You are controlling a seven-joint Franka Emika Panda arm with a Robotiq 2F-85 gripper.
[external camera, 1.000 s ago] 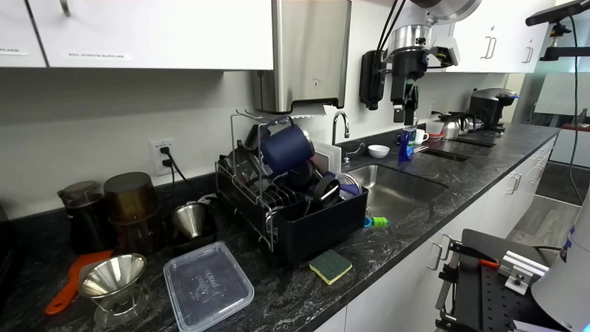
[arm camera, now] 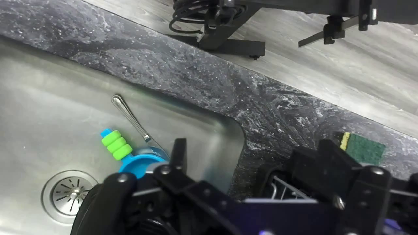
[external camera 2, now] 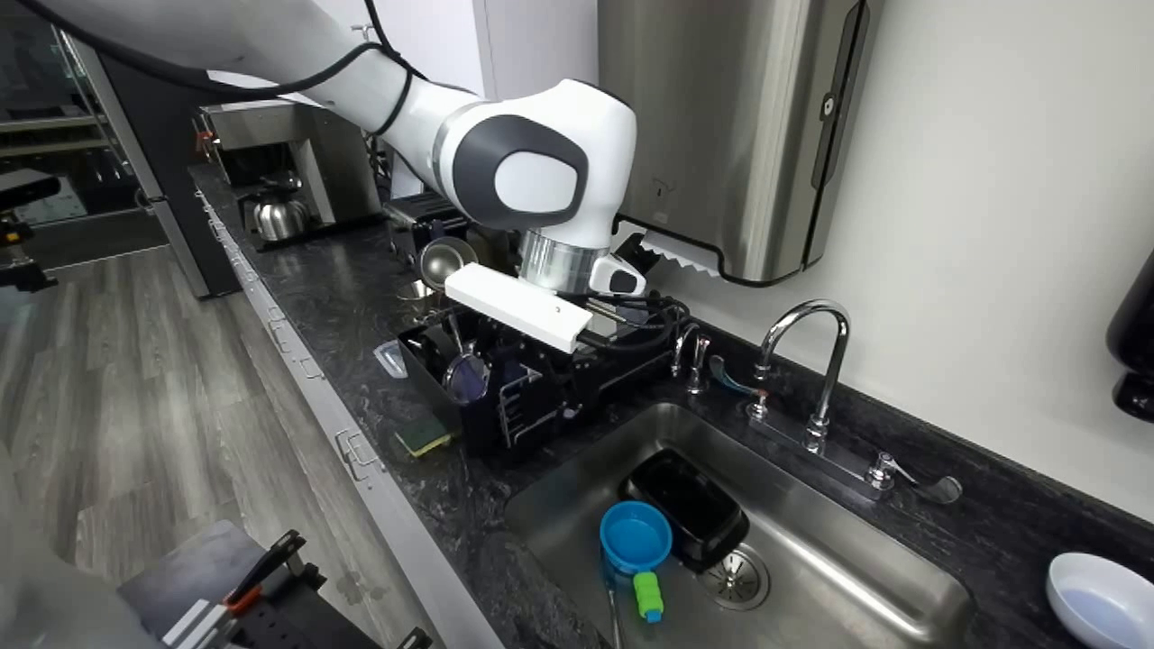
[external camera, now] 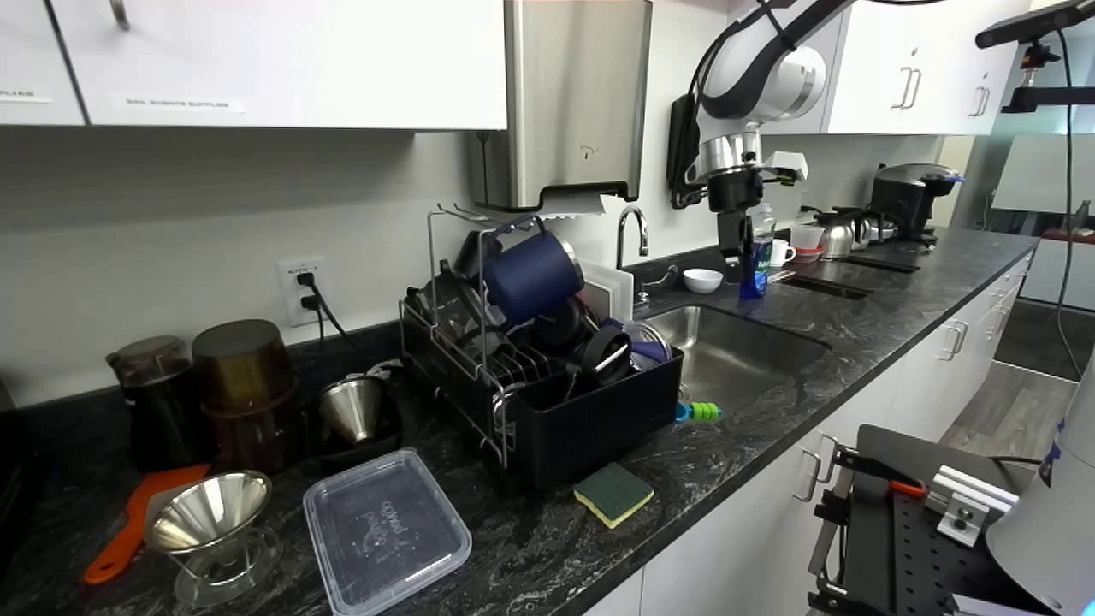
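My gripper is open in the wrist view, its dark fingers [arm camera: 179, 152] spread wide with nothing held between them. It hangs above the counter by the sink in exterior view 1, near a blue soap bottle [external camera: 756, 262] in that view. A blue cup [external camera 2: 635, 535] with a green ribbed handle [arm camera: 116, 145] lies in the sink, partly hidden by the gripper in the wrist view. Beside it are a metal utensil [arm camera: 131, 117] and a black tray [external camera 2: 692, 503]. A green and yellow sponge [external camera: 613, 494] rests on the counter.
A full black dish rack [external camera: 606, 421] stands left of the sink in exterior view 1. The faucet [external camera 2: 828, 346] rises behind the basin, below and beside a towel dispenser [external camera 2: 725, 130]. A clear lid [external camera: 385, 529] and a white bowl [external camera: 703, 281] lie on the counter.
In exterior view 1 the arm and gripper have come lower and shifted left. The gripper's angle has changed too. The counter items look unmoved.
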